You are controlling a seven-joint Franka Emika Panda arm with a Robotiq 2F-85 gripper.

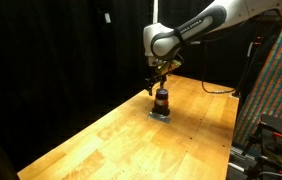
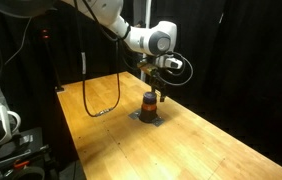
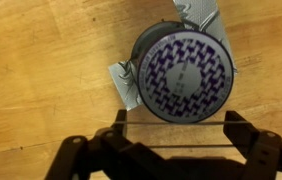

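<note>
A dark cylindrical object (image 1: 161,104) with a reddish-brown band stands upright on the wooden table. In the wrist view its round top (image 3: 185,76) has a purple-and-white checked pattern. Silver tape (image 3: 126,86) shows at its base, against the tabletop. My gripper is open, its two dark fingers (image 3: 239,130) wide apart at the lower part of that view. The checked top lies ahead of the fingertips, with nothing visibly held. From the second exterior view, my gripper is just above and behind the object (image 2: 149,106); whether they touch is unclear.
The wooden table (image 1: 101,150) is bare across its front and left. A black cable (image 1: 216,92) loops from the arm over the table's right side. Black curtains (image 1: 51,70) hang behind.
</note>
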